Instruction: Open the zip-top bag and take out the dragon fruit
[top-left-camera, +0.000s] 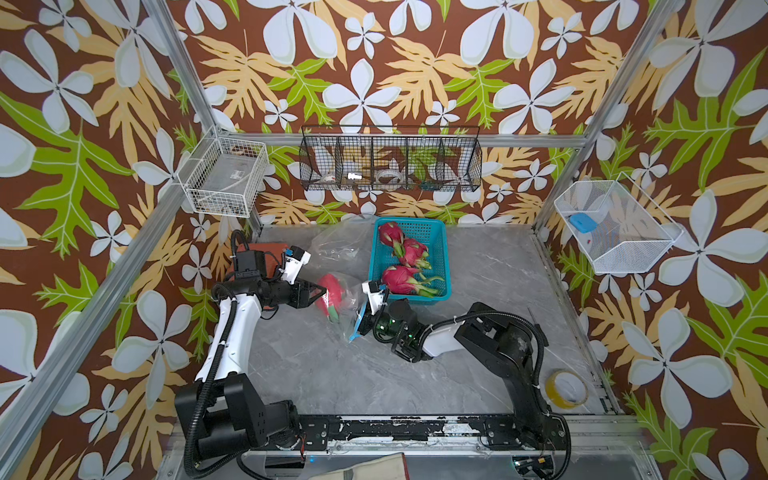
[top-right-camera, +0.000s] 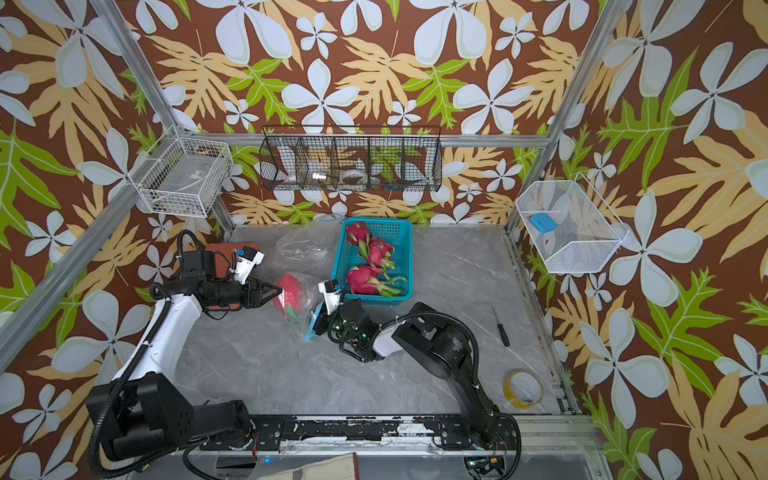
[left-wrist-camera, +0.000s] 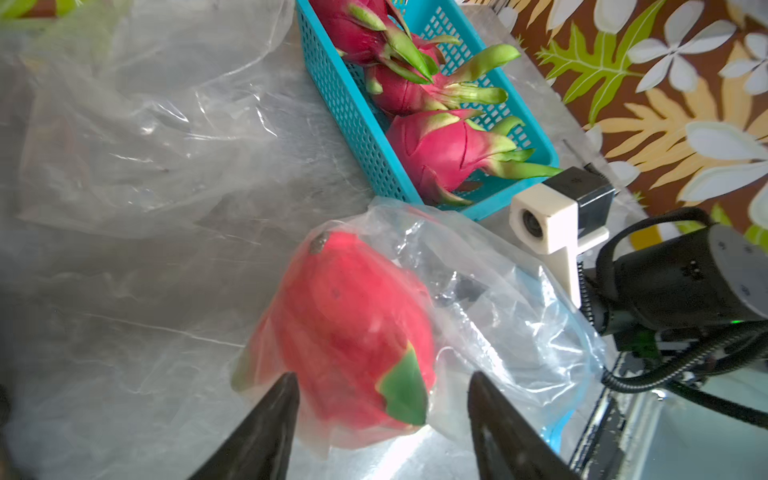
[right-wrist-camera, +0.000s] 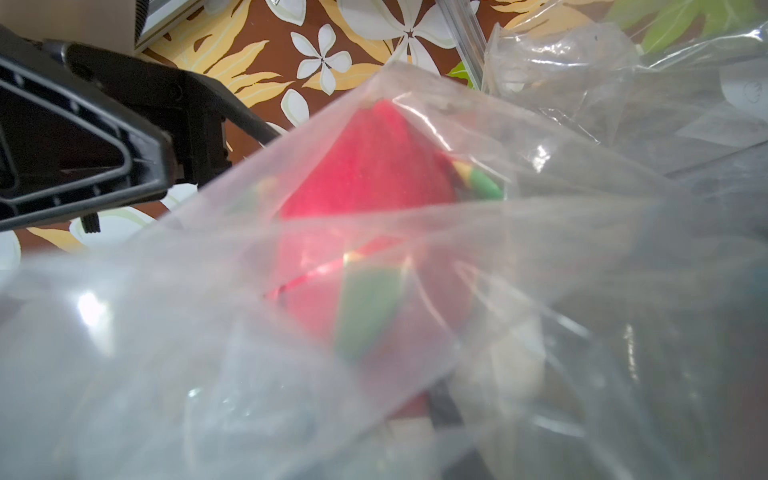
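A red dragon fruit (left-wrist-camera: 352, 328) with a green tip lies inside a clear bag (left-wrist-camera: 488, 312) whose right edge carries a blue strip (top-left-camera: 357, 324). My left gripper (top-left-camera: 318, 296) is at the left side of the fruit. In the left wrist view its fingers (left-wrist-camera: 268, 428) stand wide apart before the bagged fruit, so it is open. At the blue-strip end is my right gripper (top-left-camera: 365, 321). Cloudy film fills much of the right wrist view around the fruit (right-wrist-camera: 376, 168) and hides how that gripper's fingers stand.
Behind the right gripper, a teal basket (top-left-camera: 444, 252) holds several dragon fruits. Another clear plastic bag (top-left-camera: 336, 242) lies at the back left. A screwdriver (top-right-camera: 501, 329) and a tape roll (top-left-camera: 565, 389) lie on the right. The front middle of the table is clear.
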